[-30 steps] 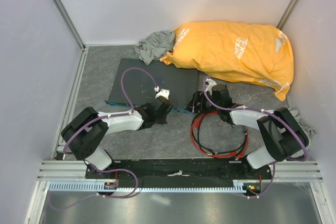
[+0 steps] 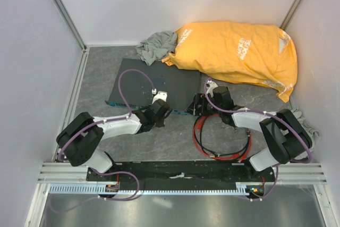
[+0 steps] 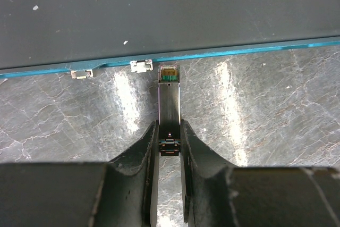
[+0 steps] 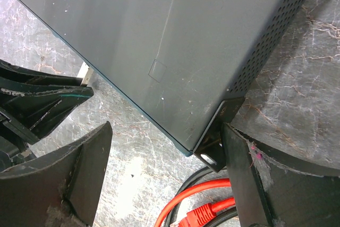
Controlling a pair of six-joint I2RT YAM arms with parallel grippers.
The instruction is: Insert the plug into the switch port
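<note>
In the left wrist view my left gripper is shut on a slim metal plug [image 3: 169, 102], gripping its near end. Gold and green contacts show at its far end, which points at the blue front edge of the dark switch [image 3: 223, 14]. That end appears just short of the edge, outside any port; the port openings themselves are hidden from above. My right gripper stands open at the switch's front right corner, one finger [image 4: 79, 171] on either side, with the black mounting bracket [image 4: 212, 150] beside the right one.
Two small metal tabs [image 3: 141, 66] stick out from the switch front, left of the plug. Red and black cables [image 2: 223, 155] lie coiled below the right arm. Behind the switch are a grey cloth [image 2: 157, 46] and an orange cloth [image 2: 234, 51]. Bare table lies between the arms.
The left arm has shifted slightly to the left along the switch front, with its gripper still shut. The right arm is nearly still, and the switch stays in place.
</note>
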